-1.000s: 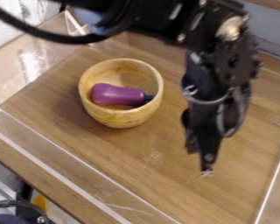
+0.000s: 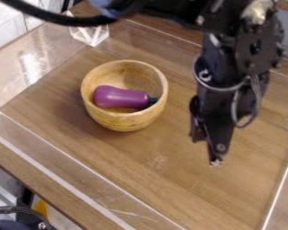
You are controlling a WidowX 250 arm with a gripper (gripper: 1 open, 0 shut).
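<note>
A purple toy eggplant [image 2: 120, 97] with a dark green tip lies on its side inside a wooden bowl [image 2: 139, 70] on the left half of the wooden table. To the right of the bowl, the black gripper [image 2: 215, 156] points down over the bare wood, apart from bowl and eggplant. It is shut, with nothing visible between its fingers.
The table [image 2: 147, 180] is bare in front of and right of the bowl. Clear edging runs along its left and right sides. Cables and metal hardware sit beyond the lower left edge.
The arm has shifted slightly over the last second, the gripper ending a little higher in view. The bowl and eggplant have not moved.
</note>
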